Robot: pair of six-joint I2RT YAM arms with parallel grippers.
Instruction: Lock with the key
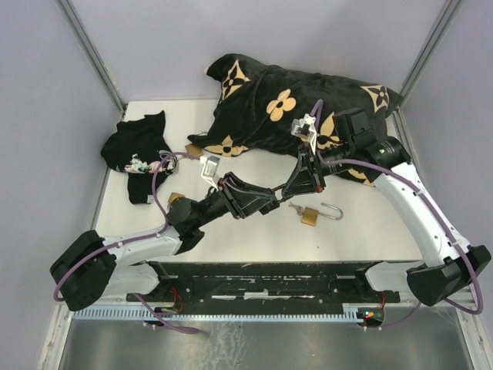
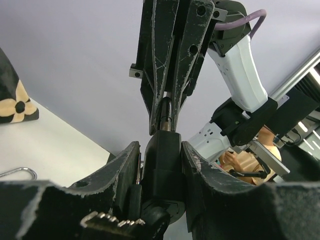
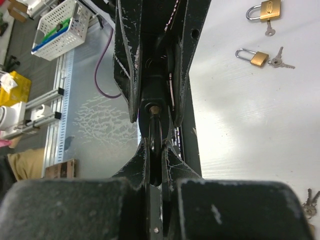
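Note:
A black padlock (image 2: pixel 167 160) stands in front of my left gripper (image 1: pixel 269 203), with a finger on either side of its body. A narrow gap shows along one side, so whether the fingers press on it is unclear. My right gripper is shut on the lock's dark shackle (image 3: pixel 155 131), whose brassy end meets the body. The two grippers meet mid-air over the middle of the table. A key's toothed blade shows at my left gripper, by the black padlock. In the right wrist view, loose keys (image 3: pixel 281 60) lie beside a small brass padlock (image 3: pixel 259 59).
Near the right arm lies a brass padlock (image 1: pixel 309 217) with a long shackle. Another brass padlock (image 3: pixel 270 10) and more keys (image 3: pixel 311 204) are on the white table. Dark patterned cloth (image 1: pixel 269 100) covers the back, and a black cloth (image 1: pixel 139 150) lies at the left.

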